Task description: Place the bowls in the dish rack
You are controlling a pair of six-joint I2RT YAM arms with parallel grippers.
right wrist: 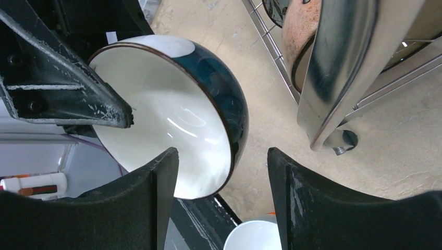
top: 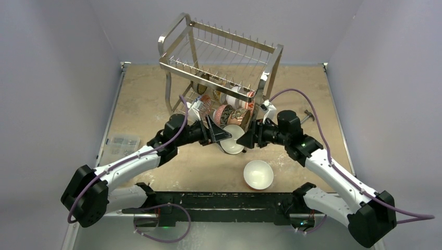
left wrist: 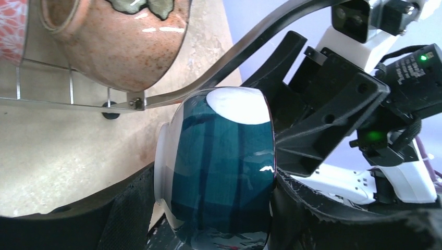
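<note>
A bowl with a dark teal outside (left wrist: 224, 156) and white inside (right wrist: 161, 120) is tilted on its side in front of the dish rack (top: 229, 36). My left gripper (top: 224, 136) is part open around it, one finger (right wrist: 107, 107) over the white inside. Just right of this bowl, my right gripper (top: 247, 137) stands open; its fingers (right wrist: 164, 182) are apart and hold nothing. A second white bowl (top: 258, 175) rests on the table, nearer the front edge. Several bowls stand in the lower rack level, among them a brown speckled one (left wrist: 120, 44).
The rack's metal leg (right wrist: 339, 73) is close to the right gripper. A clear compartment box (top: 124, 144) lies at the left, and a small hammer-like tool (top: 308, 115) at the right. The rack's upper level is empty.
</note>
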